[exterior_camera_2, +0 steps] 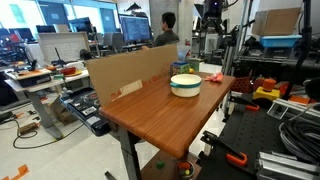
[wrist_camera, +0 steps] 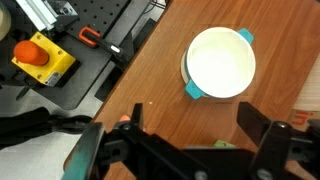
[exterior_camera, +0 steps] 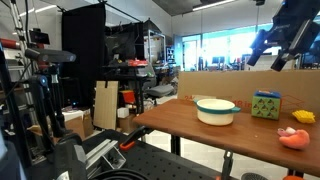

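Note:
A white round bowl with teal handles [wrist_camera: 220, 62] sits on the brown wooden table, empty inside as the wrist view shows. In exterior view 1 the same bowl [exterior_camera: 216, 111] stands left of a green and blue block-like thing [exterior_camera: 266, 105]. A pink object [exterior_camera: 295, 138] lies at the table's near right, and a yellow one [exterior_camera: 303, 117] farther back. High above the table's right side hangs my gripper [exterior_camera: 268, 64], open and touching nothing. From the wrist, its dark fingers [wrist_camera: 262, 135] are spread wide, with part of the green thing [wrist_camera: 232, 145] low between them.
A low cardboard panel [exterior_camera_2: 140, 78] runs along the table's back edge. Beside the table, a metal frame carries an orange-handled clamp [wrist_camera: 88, 38] and a yellow box with an orange button [wrist_camera: 42, 58]. Bare tabletop [exterior_camera_2: 160, 118] extends in front of the bowl.

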